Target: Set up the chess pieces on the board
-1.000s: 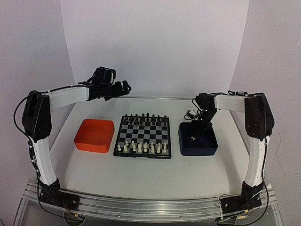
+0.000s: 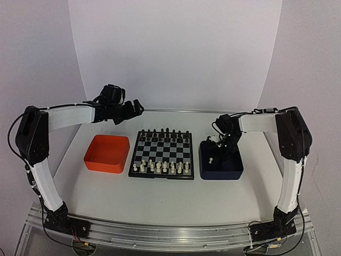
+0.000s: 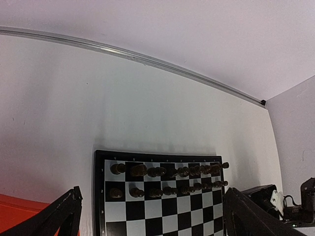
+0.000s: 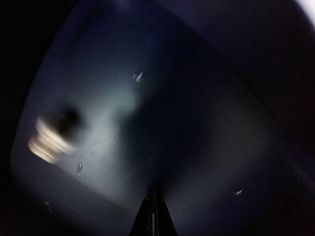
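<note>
A lone white pawn is inside the dark blue box; the right wrist view shows the pawn blurred, on the left, well apart from the fingertips. My right gripper is down in that box, its fingers meeting with nothing between them. On the chessboard, dark pieces fill the far rows and white pieces stand along the near side. High beyond the board's far left corner is my left gripper, open and empty, its finger at the left wrist view's lower edge.
An empty orange box stands left of the board. The table in front of the board is clear. The blue box's walls surround my right gripper, close to the board's right edge.
My right gripper has gone down into the blue box and shut. The pawn has shifted towards the box's left, and the box has slid slightly left and nearer. My left arm has lowered a little leftward.
</note>
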